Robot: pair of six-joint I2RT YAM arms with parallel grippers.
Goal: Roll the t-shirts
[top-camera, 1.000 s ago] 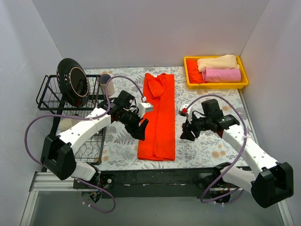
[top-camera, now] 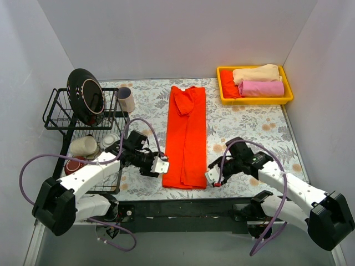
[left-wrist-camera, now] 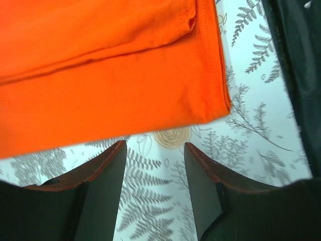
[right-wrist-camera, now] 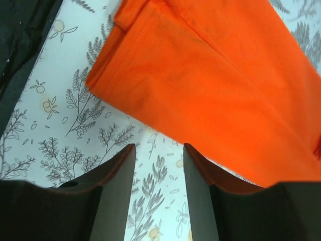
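An orange t-shirt (top-camera: 186, 138) lies flattened as a long strip in the middle of the table. My left gripper (top-camera: 153, 168) is at the left of its near end, fingers apart; in the left wrist view the shirt's bottom edge (left-wrist-camera: 200, 110) lies just beyond the empty fingertips (left-wrist-camera: 153, 146). My right gripper (top-camera: 215, 175) is at the right of the near end, open and empty; in the right wrist view the shirt's corner (right-wrist-camera: 108, 80) lies beyond its fingertips (right-wrist-camera: 158, 147).
A yellow bin (top-camera: 255, 101) with orange, pink and cream rolls stands at the back right. A black dish rack (top-camera: 60, 119) with plate, mugs and bowls fills the left side. Table (top-camera: 238, 116) is clear between bin and right arm.
Both grippers have moved toward the table's front edge, down to either side of the shirt's near end. The shirt looks unchanged.
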